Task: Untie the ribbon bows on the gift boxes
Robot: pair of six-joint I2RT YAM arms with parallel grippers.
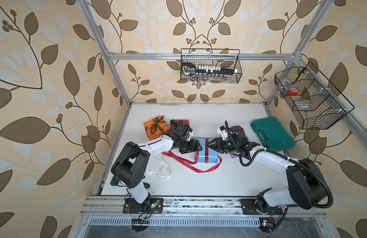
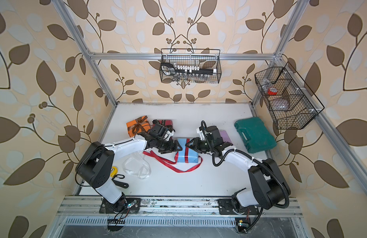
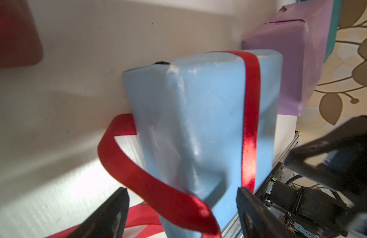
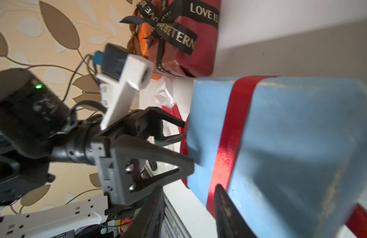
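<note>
The light blue gift box (image 1: 208,155) lies mid-table. One red ribbon band (image 4: 227,152) runs flat across it; no bow shows on its visible faces. A loose red tail (image 1: 207,171) curls around its front. At its left edge, my left gripper stands open; a ribbon loop (image 3: 151,188) crosses the view between its fingers, not gripped. My right gripper is partly open above the box's right part, nothing held. Behind, an orange box (image 1: 152,130) with a brown bow and a dark red box (image 4: 197,39) with a black printed bow are still tied.
A purple box (image 3: 276,59) stands beyond the right arm, and a green case (image 1: 272,133) lies farther right. White ribbon (image 2: 137,166) is loose at the front left, near scissors (image 2: 120,183) and a yellow item (image 2: 113,171). The table's front right is clear.
</note>
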